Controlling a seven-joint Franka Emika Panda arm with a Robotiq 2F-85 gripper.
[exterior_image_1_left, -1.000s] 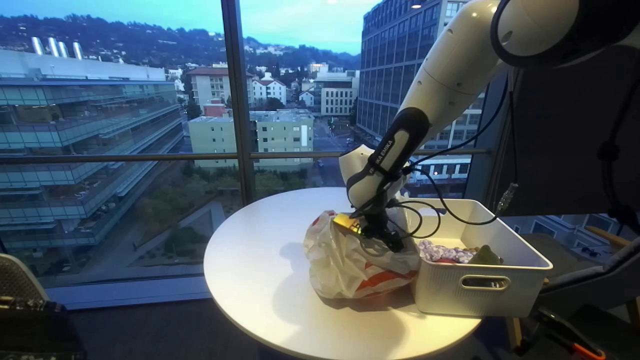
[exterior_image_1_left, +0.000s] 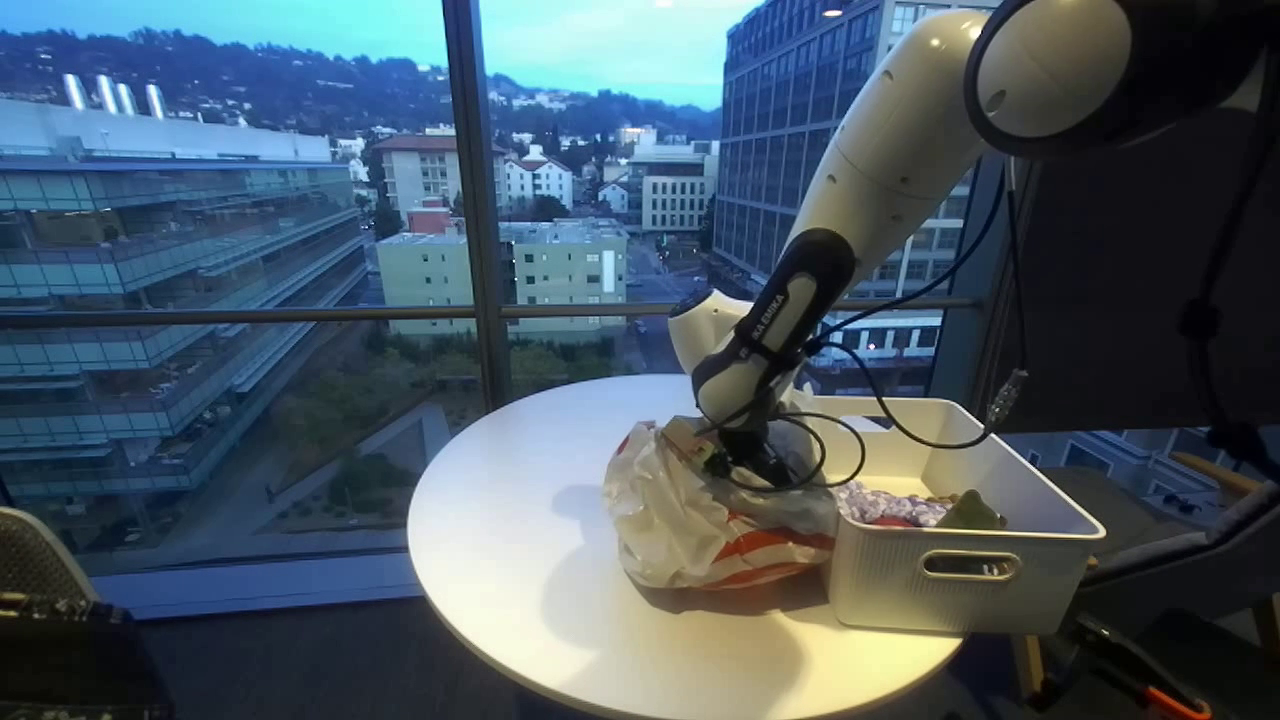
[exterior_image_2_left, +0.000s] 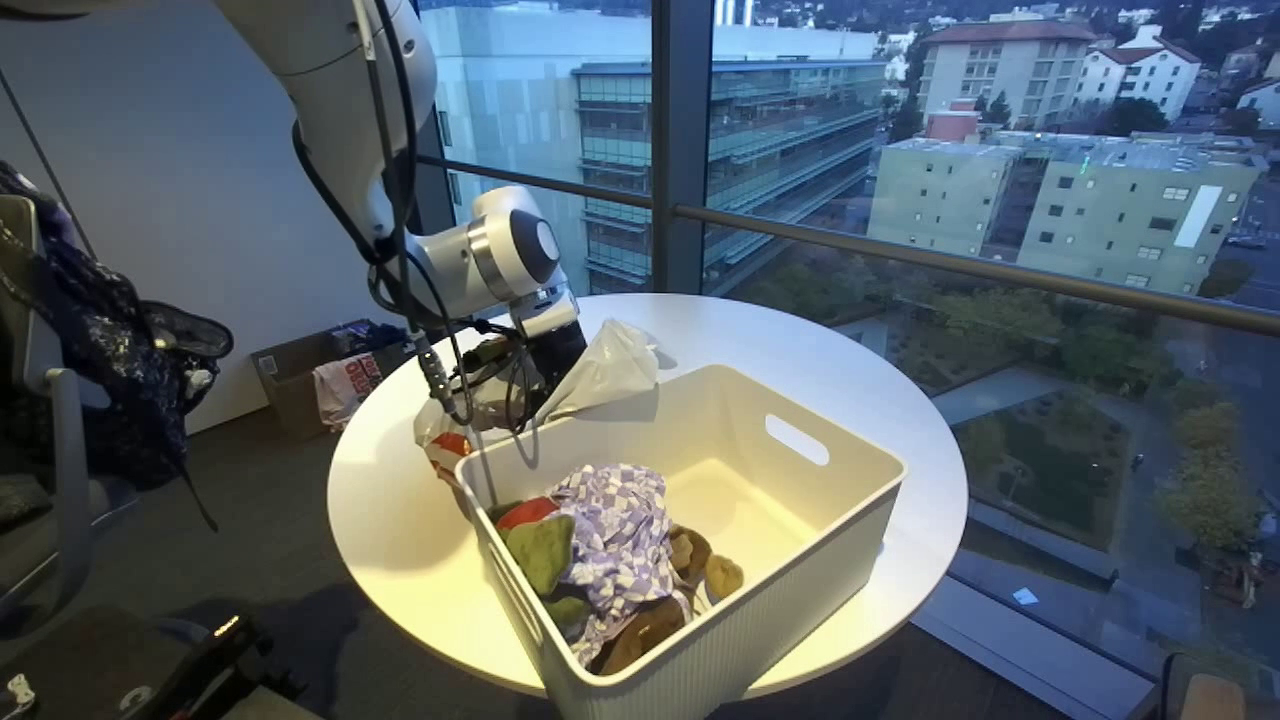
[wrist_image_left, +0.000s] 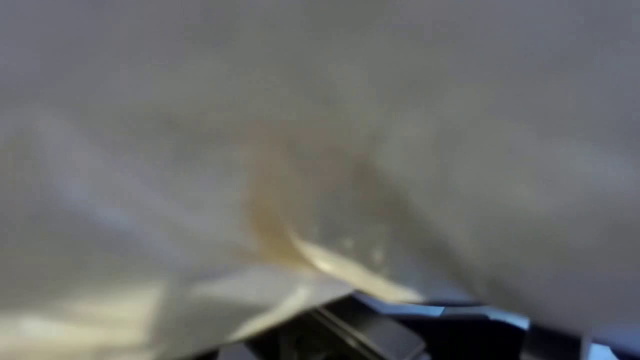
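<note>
A crumpled white plastic bag (exterior_image_1_left: 690, 516) with red print sits on the round table, against the side of a white bin (exterior_image_1_left: 960, 588). My gripper (exterior_image_1_left: 758, 462) is down in the bag's upper part, partly covered by the plastic and by loops of cable. In exterior view 2 the bin hides most of the bag (exterior_image_2_left: 609, 370). Blurred plastic (wrist_image_left: 180, 150) fills nearly all of the wrist view, with dark gripper parts along its lower edge. The fingers are open; their tips and what lies between them are hidden.
Inside the bin lie a purple-and-white checked cloth (exterior_image_2_left: 618, 528), a green item (exterior_image_2_left: 542, 552) and several brown pieces; its far half is empty. Bare table (exterior_image_1_left: 516, 516) surrounds the bag's left side. Loose cables (exterior_image_1_left: 882, 390) hang off the arm over the bin.
The arm's end has shifted slightly left in exterior view 1. The bag's top has bent a little with it, and the yellow patch near the gripper now looks duller.
</note>
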